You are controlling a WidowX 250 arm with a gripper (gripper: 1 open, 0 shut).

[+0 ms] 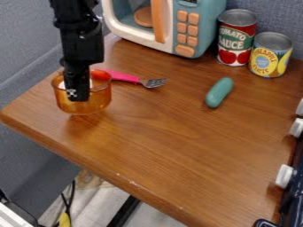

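My black gripper (78,84) reaches down from the top left into an amber, see-through pot (92,105) on the left part of the wooden table. Its fingertips are at or inside the pot; whether they are shut, or hold anything, I cannot tell. A red object shows at the pot's upper right, by a pink-handled fork (140,81) lying behind it.
A green cylindrical object (219,92) lies right of centre. A toy microwave (172,22), a tomato can (235,40) and a yellow can (270,55) stand at the back. A dark appliance (288,195) lines the right edge. The front table (178,160) is clear.
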